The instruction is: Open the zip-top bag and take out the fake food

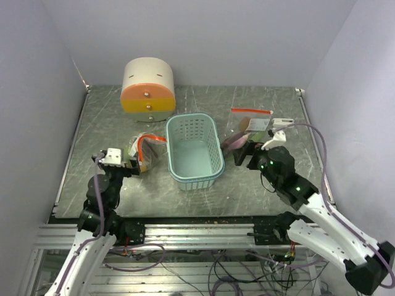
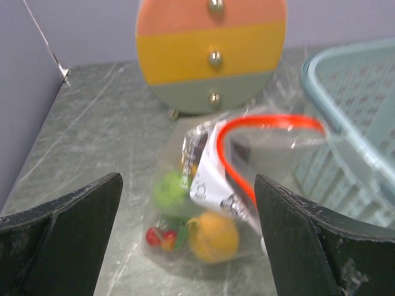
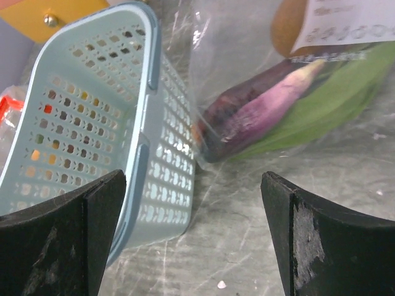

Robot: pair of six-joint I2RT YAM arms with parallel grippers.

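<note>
A clear zip bag (image 2: 210, 203) with an orange-red zip strip lies left of the basket, its strip curved upward. Through the plastic show a green piece, small red ones and a yellow-orange piece (image 2: 213, 237). My left gripper (image 1: 117, 164) is open at this bag's near left side, holding nothing. Right of the basket lies a second clear bag (image 3: 216, 49), its orange strip (image 1: 252, 111) at the far end. Inside are a purple eggplant-like piece (image 3: 271, 108), a brown one and a green one. My right gripper (image 1: 248, 154) stands open just in front of it, empty.
Between the bags stands the pale blue-green basket (image 1: 172, 148), empty and close to both. Behind on the left is a rounded drawer box (image 1: 148, 86). A white item (image 1: 282, 123) lies at the back right. Bare table shows in front of the basket.
</note>
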